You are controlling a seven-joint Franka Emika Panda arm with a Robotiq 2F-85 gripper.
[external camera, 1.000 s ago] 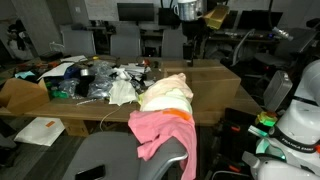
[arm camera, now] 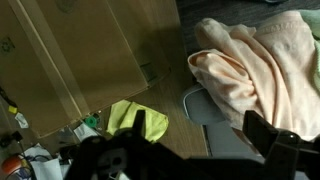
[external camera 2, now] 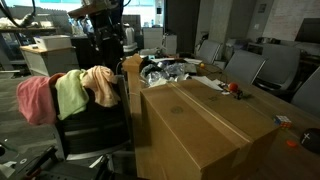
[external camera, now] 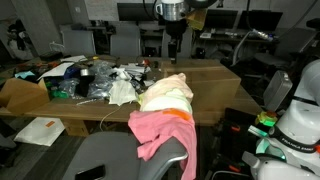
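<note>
Three cloths hang in a row over a chair: a pink one (external camera 2: 37, 98), a pale green one (external camera 2: 71, 93) and a peach one (external camera 2: 101, 84). In the wrist view the peach cloth (arm camera: 245, 72) lies crumpled at upper right, with a sliver of the green cloth (arm camera: 315, 62) at the edge. My gripper is open, with nothing between its fingers. Exterior view 1 has the gripper (external camera: 174, 46) high above the peach cloth, clear of it. A small yellow cloth (arm camera: 152, 120) lies by the cardboard box in the wrist view.
A large closed cardboard box (external camera 2: 205, 125) stands beside the chair with the cloths. Plastic bags and clutter cover the wooden table (external camera: 70, 110) behind. A grey office chair (external camera: 105, 155) with a black phone on its seat is in front. Dark floor shows around the chairs.
The gripper has moved left in exterior view 1 over the last second, staying above the cloths. The cloths and box have not moved.
</note>
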